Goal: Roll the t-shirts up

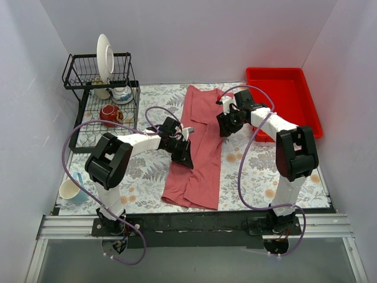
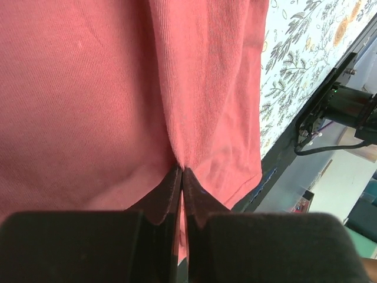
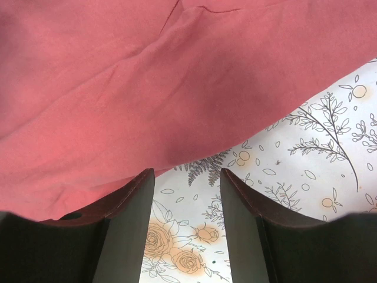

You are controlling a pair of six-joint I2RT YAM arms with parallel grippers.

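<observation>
A red t-shirt lies lengthwise down the middle of the table, one side folded over along its length. My left gripper is over its lower middle. In the left wrist view the closed fingertips of this gripper meet a raised fold of the shirt, which narrows to a point between them. At the shirt's right edge, higher up, is my right gripper. The right wrist view shows the right gripper open, nothing between its fingers, with the shirt's edge just beyond the tips.
A red bin stands at the back right. The black dish rack with plates and a red mug is at the back left. A light blue cup sits front left. The patterned table is bare on the right.
</observation>
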